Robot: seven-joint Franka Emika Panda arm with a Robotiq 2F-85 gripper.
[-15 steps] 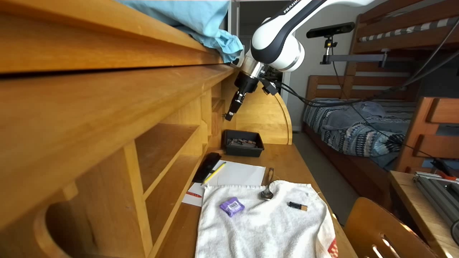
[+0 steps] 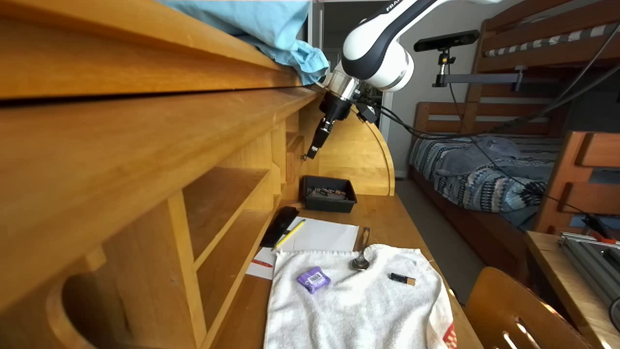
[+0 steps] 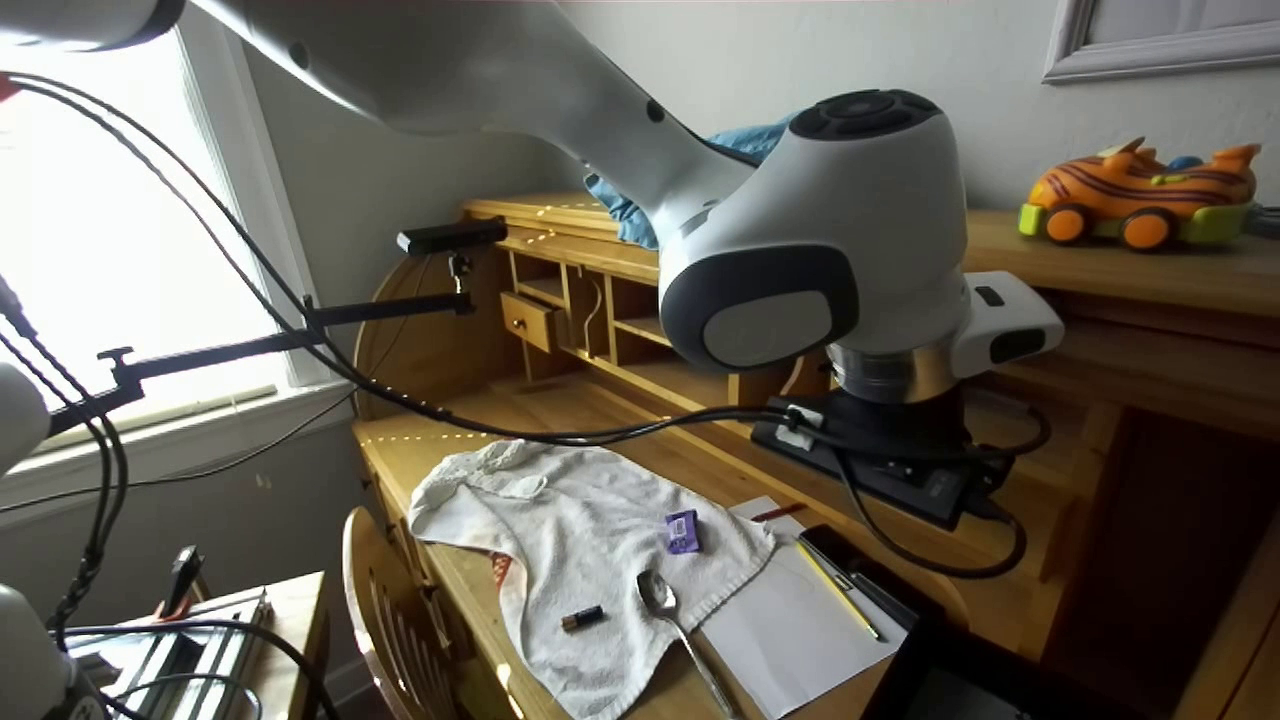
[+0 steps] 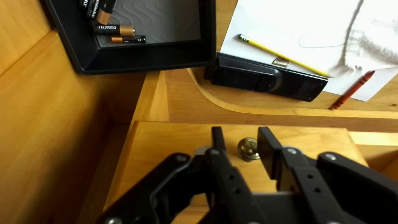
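In the wrist view, a wooden drawer front [image 4: 175, 149] carries a round brass knob [image 4: 247, 147]. My gripper is part open, and the knob shows in the gap between its two fingers. The right finger [image 4: 269, 149] overlaps the knob's edge in that view, with a clear gap on the left side; whether they touch I cannot tell. From the first exterior view, the gripper [image 2: 312, 152] points down beside the small knob [image 2: 303, 157] on the desk's hutch. The arm [image 3: 816, 276] hides the gripper's fingers in the second exterior view.
Below is a black tray [image 2: 330, 203] of batteries. A black case [image 4: 261, 78], yellow pencil [image 4: 283, 56] and red crayon [image 4: 352, 90] lie by white paper. A purple packet [image 2: 314, 279], spoon [image 2: 361, 261] and battery [image 2: 402, 279] rest on a white towel [image 2: 348, 314].
The gripper has shifted slightly up and to the right in the first exterior view, its tip a little farther from the knob. The objects on the desk have not moved.
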